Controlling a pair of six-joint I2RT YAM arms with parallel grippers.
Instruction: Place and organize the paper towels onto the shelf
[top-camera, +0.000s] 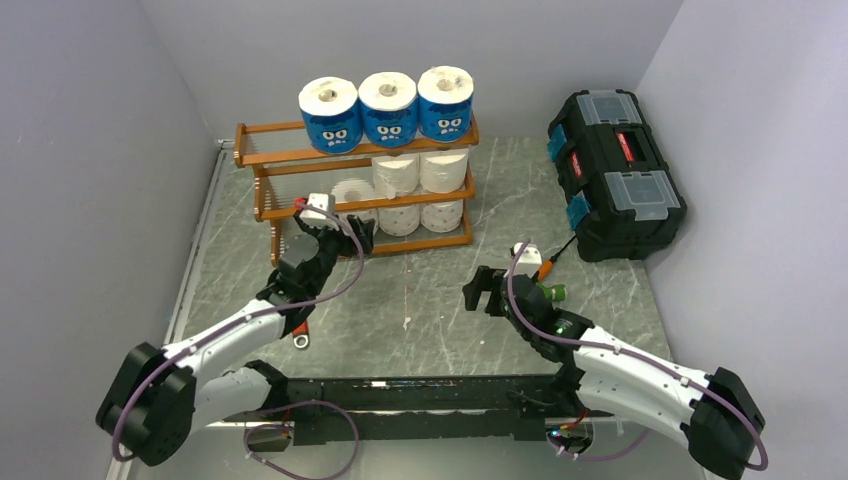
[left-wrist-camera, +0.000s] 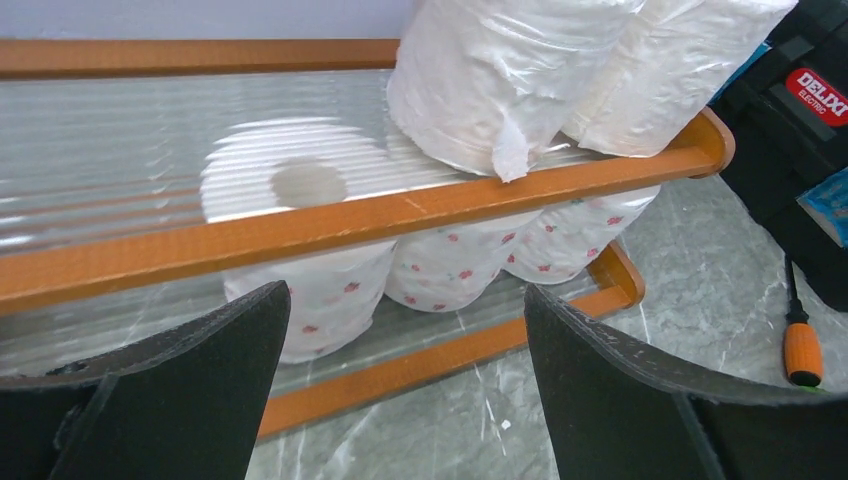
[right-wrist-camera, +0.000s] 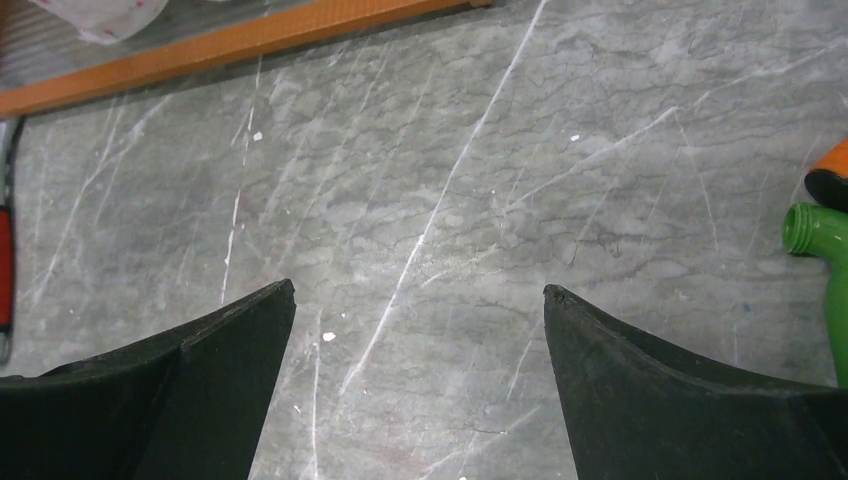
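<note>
Three blue-wrapped rolls (top-camera: 387, 112) stand in a row on the top tier of the wooden shelf (top-camera: 285, 156), toward its right. On the middle tier sit two plain white rolls (left-wrist-camera: 510, 80), at the right end. Three white rolls with a small red print (left-wrist-camera: 318, 300) fill the bottom tier's middle and right. In front of the shelf's left part, my left gripper is open and empty, facing the lower tiers. My right gripper hangs over bare table, open, with nothing between its fingers.
A black toolbox (top-camera: 618, 170) stands at the back right. Near the right arm lie an orange-handled screwdriver (top-camera: 545, 268) and a green bottle (right-wrist-camera: 835, 290). A red-handled tool (top-camera: 300, 330) is by the left arm. The table's middle is clear.
</note>
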